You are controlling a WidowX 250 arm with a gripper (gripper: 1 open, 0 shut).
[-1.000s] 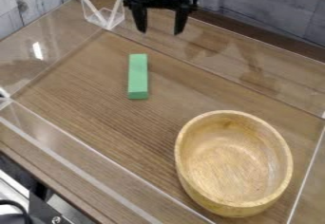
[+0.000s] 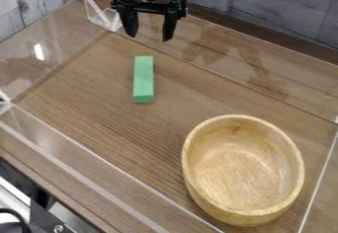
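Note:
My black gripper (image 2: 148, 28) hangs at the top middle of the view, its two fingers spread apart and pointing down, open. Below it a green rectangular block (image 2: 144, 79) lies flat on the wooden table, apart from the fingers. A large tan round bowl (image 2: 242, 202) sits at the lower right.
The wooden table (image 2: 93, 138) is mostly bare around the block and to the left. A pale, partly see-through shape stands at the upper left beside the gripper, too unclear to name. The table's edges show at the right and lower left.
The gripper has shifted slightly left and looks a little lower than about a second ago. The green block and the bowl have not moved.

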